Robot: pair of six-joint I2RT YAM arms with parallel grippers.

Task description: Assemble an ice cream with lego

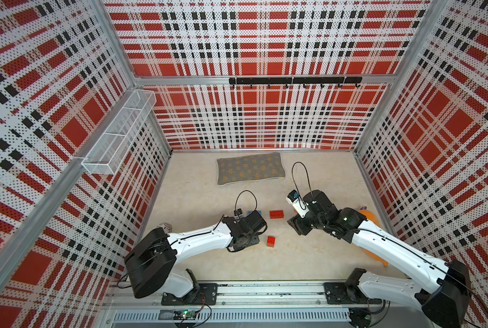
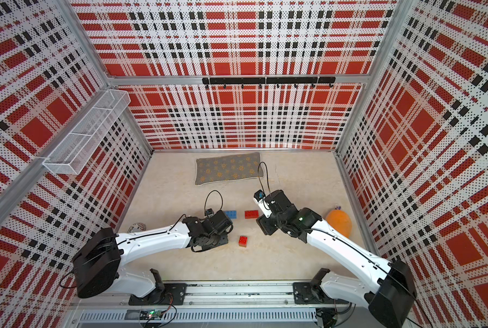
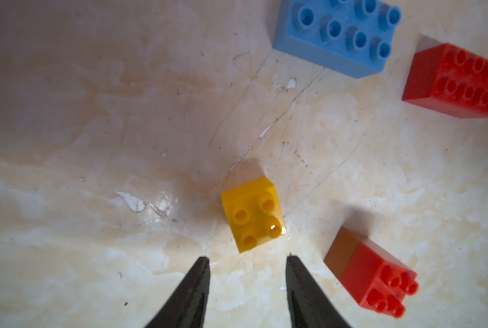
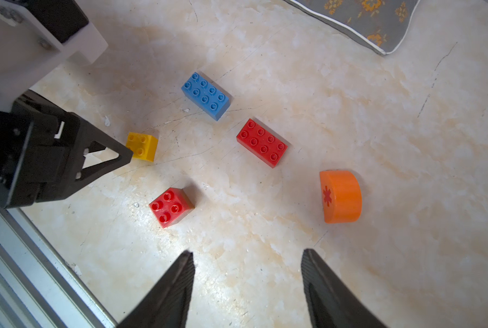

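Observation:
A yellow brick sits on the table just ahead of my left gripper, whose fingers are apart and empty. To its right stands a small red brick; behind lie a blue brick and a long red brick. An orange curved piece with a red mark lies right of them in the right wrist view. My right gripper hangs open above the table, nothing between its fingers.
A grey patterned cushion lies at the back. An orange object is at the right edge, a wire basket on the left wall. The table's right rear is clear.

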